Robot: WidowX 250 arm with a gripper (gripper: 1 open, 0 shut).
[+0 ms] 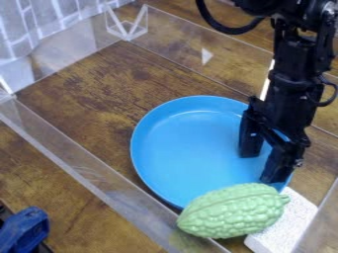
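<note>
The black gripper (268,148) reaches down from the upper right into the right side of a round blue plate (185,153). Its fingers are apart, and they hold nothing. A green bumpy bitter-melon-like vegetable (231,210) lies at the front edge of the plate, toward the bottom right.
A white speckled block (284,227) sits right of the vegetable. A blue object (19,229) is at the bottom left. Clear walls border the wooden floor, which is bare at upper left (106,89). A white cloth (46,20) hangs in the top left corner.
</note>
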